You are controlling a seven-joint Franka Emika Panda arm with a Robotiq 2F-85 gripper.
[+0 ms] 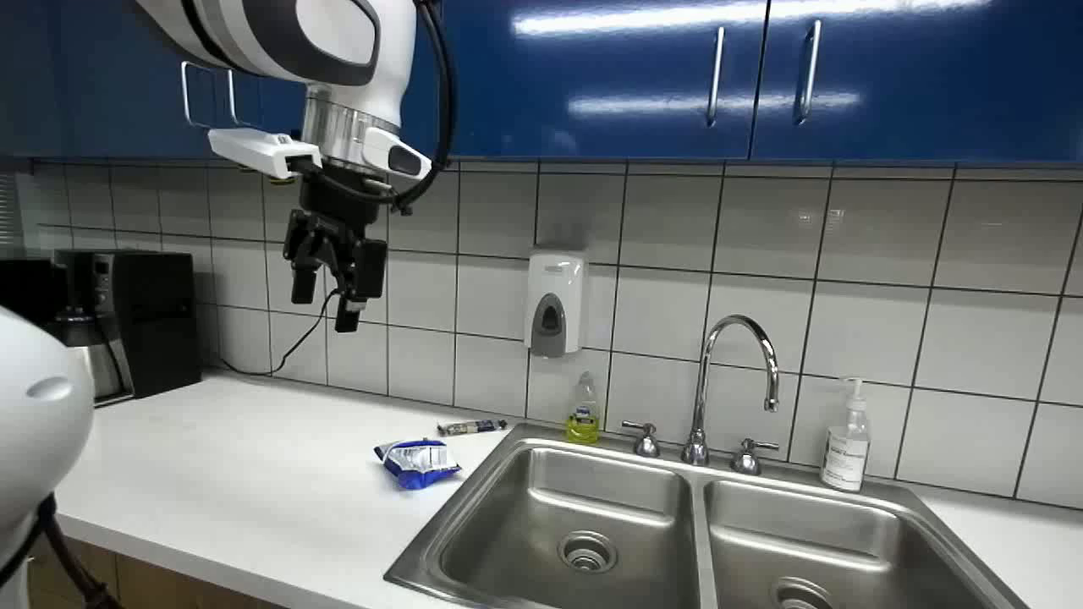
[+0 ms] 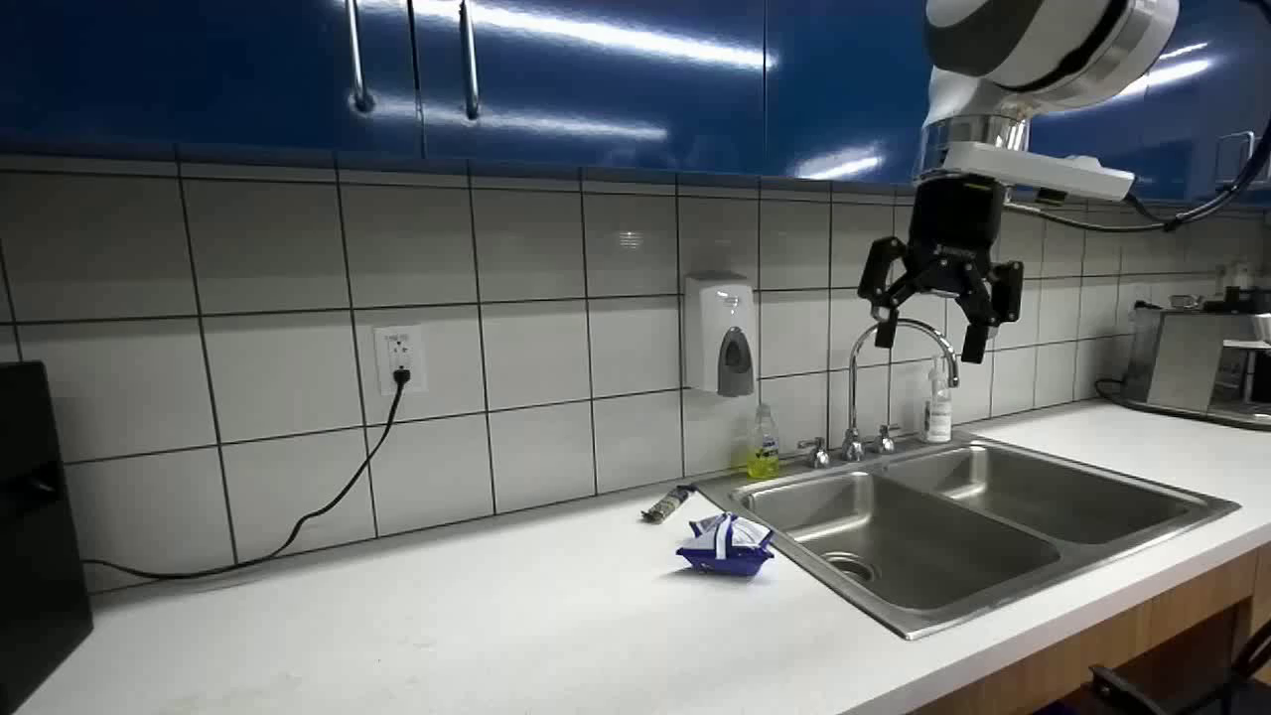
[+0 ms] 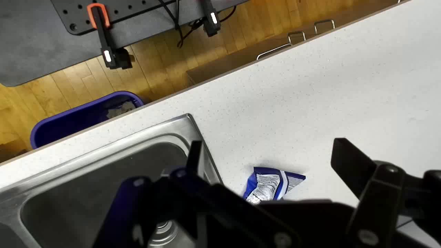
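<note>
My gripper (image 1: 327, 309) hangs high over the counter with its fingers wide apart and nothing between them. In exterior view 2 the same gripper (image 2: 929, 346) appears in front of the tap and tiled wall. A crumpled blue and silver snack packet (image 1: 416, 463) lies on the white counter, left of the sink. Behind it, close to the sink corner, rests a small thin wrapped bar or tube (image 1: 472, 427). Looking down from the wrist, I see the packet (image 3: 268, 184) between and far below the open fingers, partly hidden by the gripper body.
A double steel sink (image 1: 568, 497) has a tall tap (image 1: 700, 396) behind it. Green soap (image 1: 584, 411) and a pump bottle (image 1: 846, 441) stand along the back. Blue cabinets (image 1: 609, 81) hang overhead. A black machine (image 1: 152, 320) occupies the far left; the counter between is otherwise clear.
</note>
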